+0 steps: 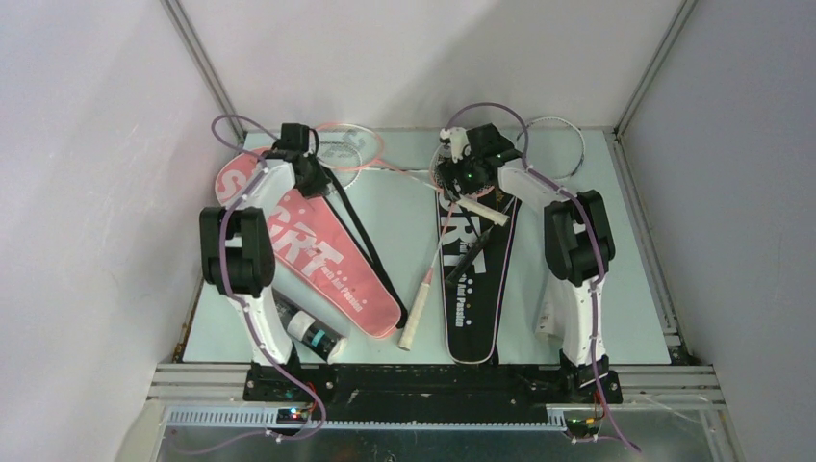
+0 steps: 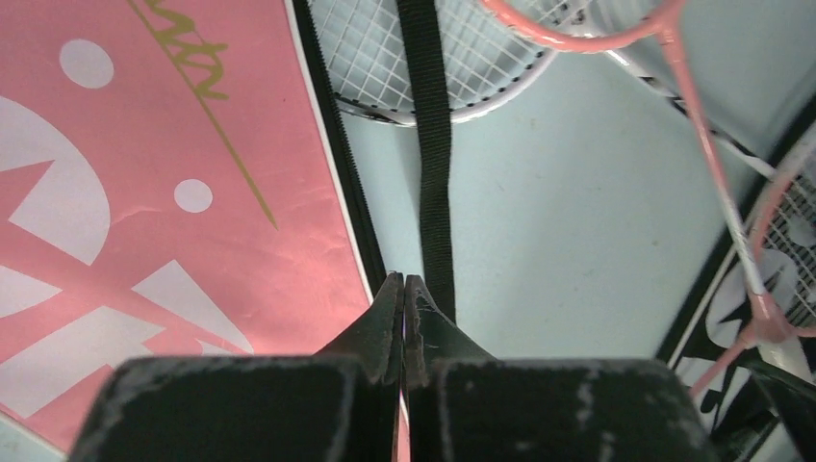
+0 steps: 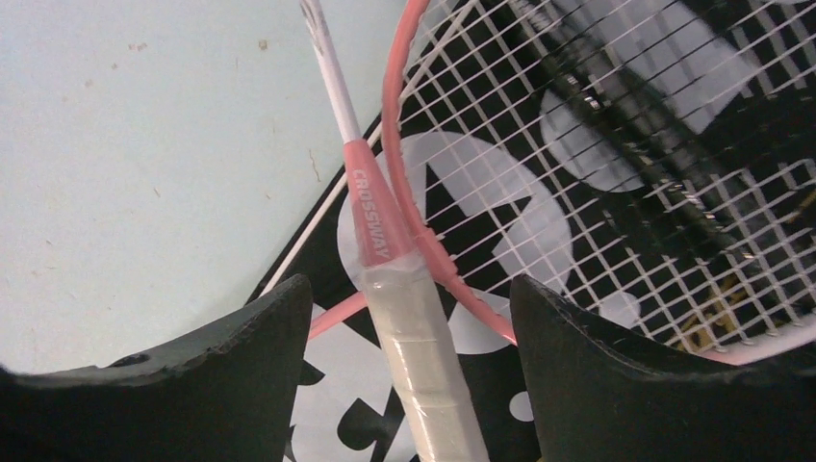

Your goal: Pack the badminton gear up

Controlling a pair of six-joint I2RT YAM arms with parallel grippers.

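The pink bag lies slanted on the left; its black zipper edge passes close by the fingertips of my left gripper. That gripper is shut with its fingers together and nothing held. On the right lies the black bag, with a pink racket's head on it. Another pink racket's pale handle crosses this head's rim. My right gripper stands open, one finger on each side of that handle. Its racket's head is near the back wall.
A black strap runs beside the pink bag. A shuttlecock tube lies front left, and a white cylinder is partly behind the right arm. Another racket head rests back right. Bare table shows between the bags.
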